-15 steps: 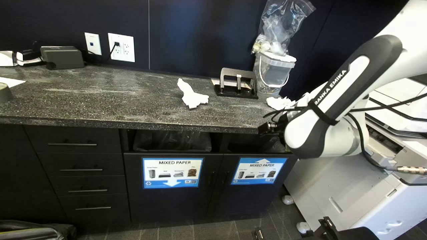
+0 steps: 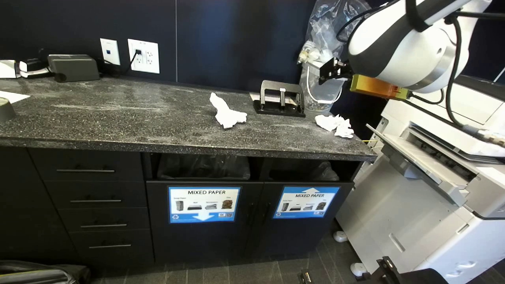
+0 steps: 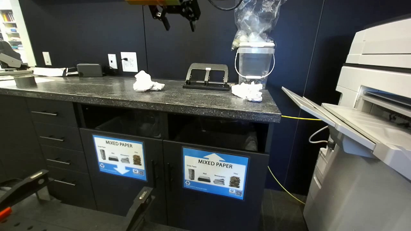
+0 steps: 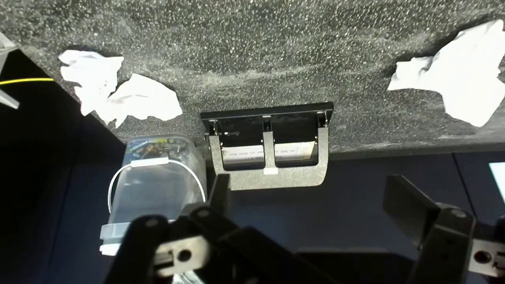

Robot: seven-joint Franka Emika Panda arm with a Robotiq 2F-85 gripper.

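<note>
My gripper (image 3: 179, 27) hangs high above the counter, its fingers apart and nothing between them. In the wrist view its two dark fingers (image 4: 410, 208) frame only the dark wall and part of the hole punch. A crumpled white paper (image 2: 227, 112) lies on the counter left of the black-and-grey hole punch (image 2: 280, 99). Another crumpled paper (image 2: 335, 125) rests near the counter's right end, in front of the clear bucket (image 3: 255, 63). The gripper touches none of these. Both papers show in the wrist view too, one at the left and the other paper (image 4: 461, 73) at the right.
Under the counter (image 3: 115, 94) are two open bin slots (image 3: 219, 132) above doors labelled MIXED PAPER. A plastic bag (image 3: 256, 19) sits on the bucket. A large white printer (image 2: 426, 165) stands to the right. The counter's middle-left is mostly clear.
The arm has risen from beside the right bin slot to well above the counter, uncovering the right crumpled paper. Both papers and the hole punch lie where they were.
</note>
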